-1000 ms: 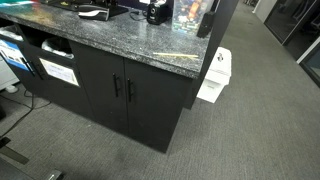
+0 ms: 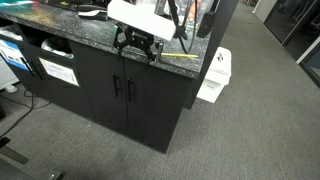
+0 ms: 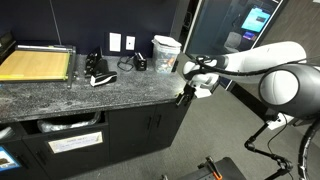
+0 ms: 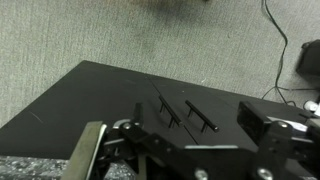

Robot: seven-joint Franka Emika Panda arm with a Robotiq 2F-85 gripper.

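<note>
My gripper [image 2: 138,48] hangs at the counter's front edge, near its right end, fingers spread and nothing visible between them. From the opposite side, the gripper [image 3: 186,97] shows beside the right end of the counter. Below it in the wrist view lie the black cabinet doors [image 4: 95,105] with two bar handles [image 4: 202,116]. Both doors [image 2: 105,95] are closed. A thin yellow stick [image 2: 180,55] lies on the speckled counter [image 2: 85,28], just right of the gripper.
A clear tub of colourful items [image 3: 166,53] stands at the back of the counter, with a dark appliance [image 3: 139,62] and black objects [image 3: 101,72] nearby. A wooden tray [image 3: 35,65] sits far left. White boxes [image 2: 215,75] stand past the counter's end. Carpet in front is mostly clear.
The arm was out of view a second ago, and now its gripper shows at the counter's front edge. Now it has come lower and further forward, to the front edge, covering part of the counter.
</note>
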